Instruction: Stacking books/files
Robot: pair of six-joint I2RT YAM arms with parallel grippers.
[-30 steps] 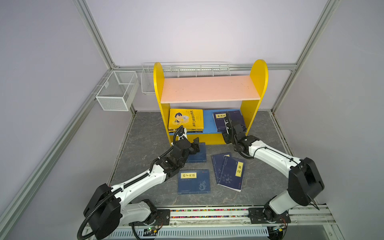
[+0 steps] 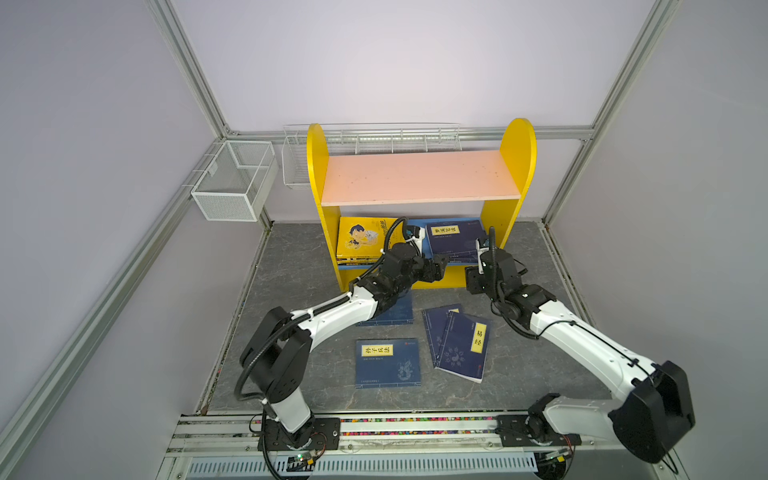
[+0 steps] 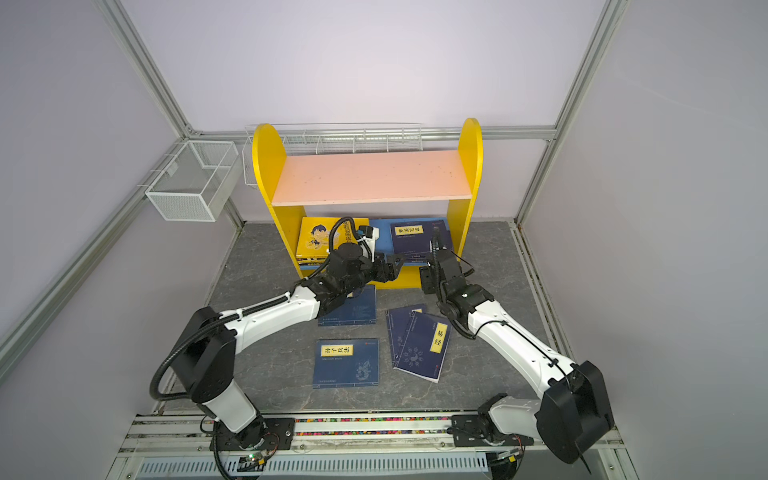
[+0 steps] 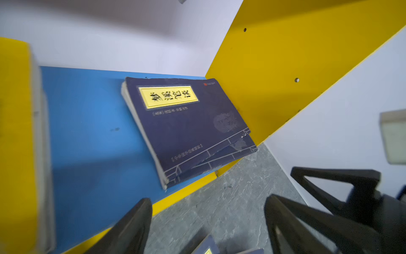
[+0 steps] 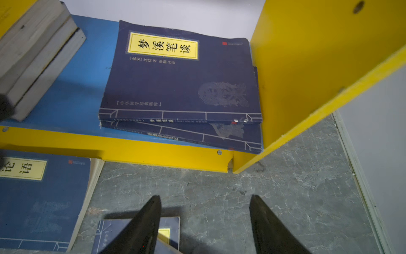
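On the right of the blue lower shelf lies a stack of dark blue books (image 5: 177,80); the lower one sticks out slightly askew under the top one. Yellow books (image 2: 364,237) are stacked on the shelf's left. My left gripper is open and empty in front of the shelf, facing the dark stack. My right gripper is open with nothing between its fingers, just in front of the shelf's right part. On the floor lie a blue book (image 2: 388,373), another blue book (image 5: 42,203) partly behind the left arm, and two overlapping dark books (image 2: 462,348).
The yellow-sided shelf unit has an empty pink upper board (image 2: 416,177). A yellow side panel (image 5: 321,63) stands close right of the dark stack. Bare blue shelf (image 4: 88,139) separates the two stacks. A white wire basket (image 2: 236,180) hangs at left.
My left gripper has moved right and toward the back, up to the shelf front. The right gripper has drawn back from over the dark stack, toward the right and front.
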